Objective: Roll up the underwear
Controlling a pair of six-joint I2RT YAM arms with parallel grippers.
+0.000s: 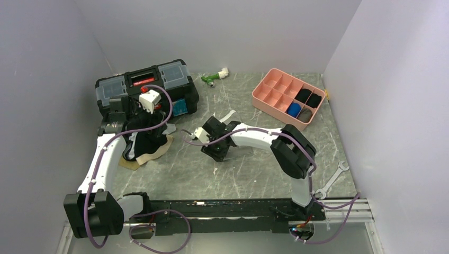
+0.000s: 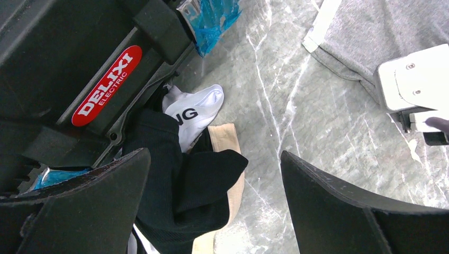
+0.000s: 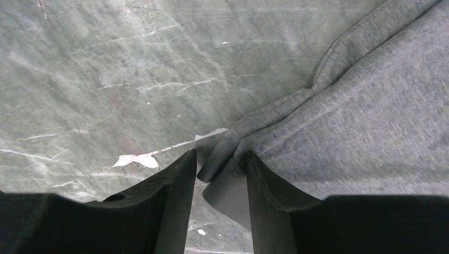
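Observation:
The grey underwear (image 2: 392, 29) lies spread on the table beneath my right arm, which hides much of it in the top view. A white strip (image 2: 323, 24) runs along one edge in the left wrist view. My right gripper is low at a corner of the underwear (image 3: 349, 132), fingers part open, with the folded dark edge between the fingers. Over the clothes pile at the left stands my left gripper, open and holding nothing; black cloth (image 2: 180, 185) shows below it.
A black toolbox (image 1: 145, 84) stands behind the left arm. At the back right is a pink divided box (image 1: 272, 87) with several rolled items. A wrench (image 1: 332, 180) lies at the right, a green and white fitting (image 1: 216, 75) at the back. The front middle is bare.

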